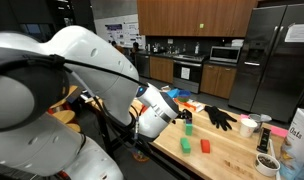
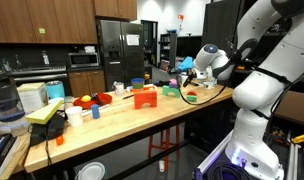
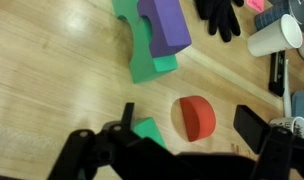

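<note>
In the wrist view my gripper stands open, its two dark fingers wide apart with nothing held between them. A small green block [image 3: 148,131] lies on the wood close to the left finger, which covers part of it. Between the fingers in this view, and apart from both, is a red block [image 3: 198,118] with a rounded side. Farther up, a purple block [image 3: 168,24] rests against or on a larger green block [image 3: 147,62]; which one cannot be told. In exterior view 1 the green block [image 1: 185,145] and red block [image 1: 205,146] lie near the table's front.
Black gloves [image 3: 222,17] and a white cup [image 3: 276,37] lie beyond the blocks. Toward the right end stand a bowl of dark contents [image 1: 267,163] and a clear bag or jug [image 1: 296,145]. Bare wood surrounds the small blocks.
</note>
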